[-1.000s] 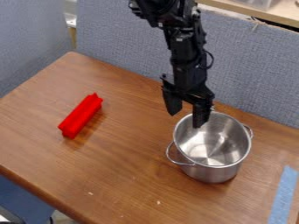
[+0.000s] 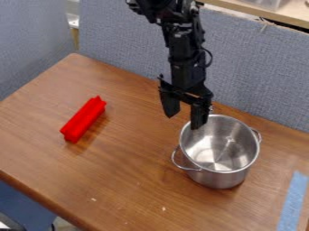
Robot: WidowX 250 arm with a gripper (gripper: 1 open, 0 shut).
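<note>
A steel pot with wire side handles stands on the right of the wooden table. The black robot gripper hangs over the pot's back-left rim, its fingertips spread apart, with nothing visible between them. A red bar-shaped object lies on the table to the left, well away from the pot and gripper.
A light blue strip lies at the right edge of the table, beside the pot. Grey padded walls border the back and left. The middle and front-left of the table are clear.
The gripper has shifted slightly to the left over the pot. The pot and red object look unmoved.
</note>
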